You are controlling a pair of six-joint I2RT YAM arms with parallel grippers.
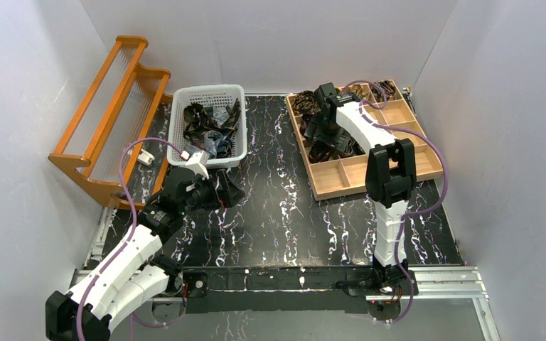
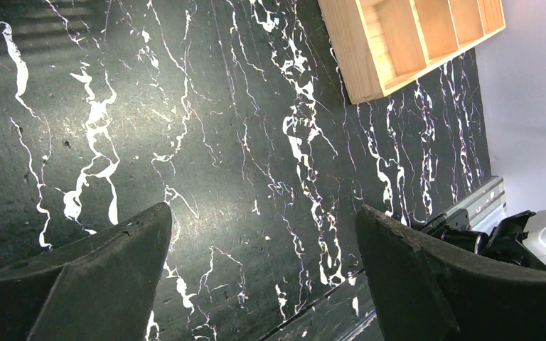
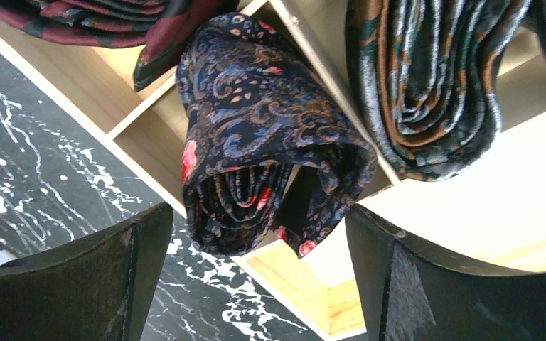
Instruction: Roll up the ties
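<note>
The navy floral tie roll rests in a compartment of the wooden organizer. It sits loosely and askew, its near end overlapping the compartment's edge and a loose flap sticking out. Above it in the right wrist view, my right gripper is open, fingers apart on either side of the roll's near end. From above, my right arm hides most of that roll. My left gripper stands open and empty over bare table. A white basket holds a loose pile of dark ties.
Beside the navy roll lie a maroon roll and a green-and-brown roll. Front and right compartments of the organizer look empty. A wooden rack stands at the left. Clear marble table spans the middle.
</note>
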